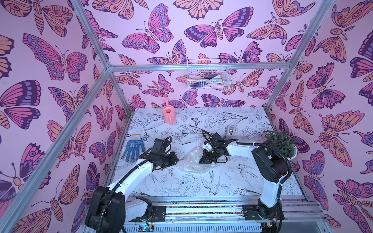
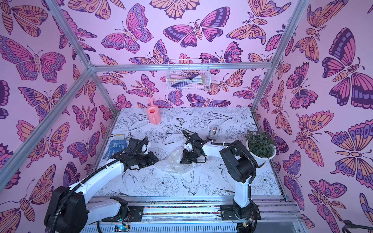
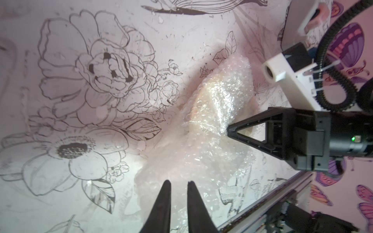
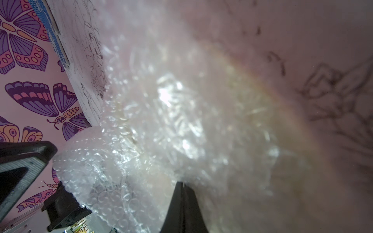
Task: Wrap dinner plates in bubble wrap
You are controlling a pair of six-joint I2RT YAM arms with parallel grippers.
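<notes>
Clear bubble wrap [image 1: 191,162] lies bunched in the middle of the table. Through its layers a pale plate edge [image 3: 198,101] shows faintly in the left wrist view. My right gripper is shut, its tips pressed against the wrap over the plate; whether any film is pinched between them is hidden. At the wrap's left end, my left gripper stands part open over a loose flap, its fingers [image 3: 162,205] apart with wrap visible below the gap.
A blue glove [image 1: 133,149] lies at the left edge, a pink watering can [image 1: 169,115] at the back. A small grey-white device [image 1: 230,130] rests behind the right arm, and a potted plant [image 2: 261,144] stands at the right. The table's front strip is clear.
</notes>
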